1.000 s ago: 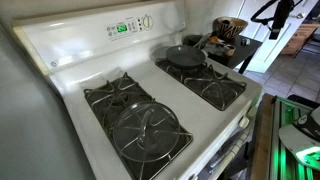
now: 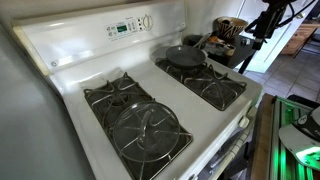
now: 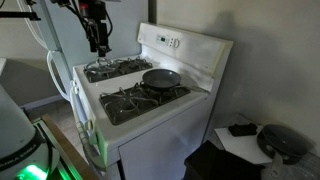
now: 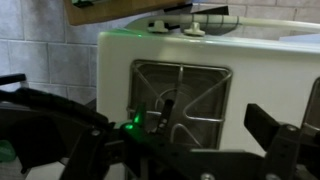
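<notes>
My gripper point(image 3: 99, 45) hangs in the air over the front of the white stove point(image 3: 185, 125), pointing down. In the wrist view its two dark fingers stand wide apart, with a burner grate point(image 4: 200, 85) below and nothing held between them. A dark frying pan point(image 2: 186, 56) rests on a rear burner beside the control panel. On the burners at the other end lies a round glass lid point(image 2: 147, 131) with a handle on top. The gripper is apart from both pan and lid.
Knobs point(image 4: 158, 27) line the stove's front edge. Behind the burners rises the control panel point(image 2: 120, 30). Pots point(image 2: 228, 28) stand on a dark surface past the stove, and a dark pan point(image 3: 283, 143) lies beyond its side. The front burner on the frying pan's side is bare.
At the upper right of exterior view 1, the gripper has come lower and a little to the left. The pan and lid have not moved.
</notes>
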